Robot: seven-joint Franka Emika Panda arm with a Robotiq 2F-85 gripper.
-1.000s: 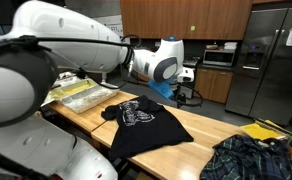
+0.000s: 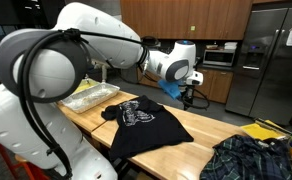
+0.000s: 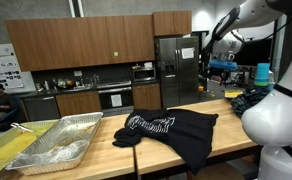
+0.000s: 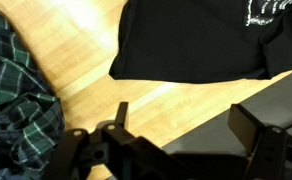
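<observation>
A black garment [image 2: 146, 127] with white print lies spread on the wooden table, its left part bunched up. In the wrist view, a straight edge and a corner of the black cloth [image 4: 186, 45] show beyond my gripper. The gripper stands open over the table edge, its two fingers wide apart and nothing between them. The exterior view from the left has the gripper [image 2: 193, 92] up in the air, well above the table and clear of the cloth.
A dark plaid cloth [image 2: 248, 159] lies crumpled at the table's right. The foil tray [image 3: 61, 145] sits at the opposite end. Bare wood [image 2: 191, 155] separates the black garment from the plaid one. Kitchen cabinets and a fridge [image 2: 267, 62] stand behind.
Over the last second my arm and gripper have shifted a little to the right and slightly down in the exterior view. The cloths have not moved.
</observation>
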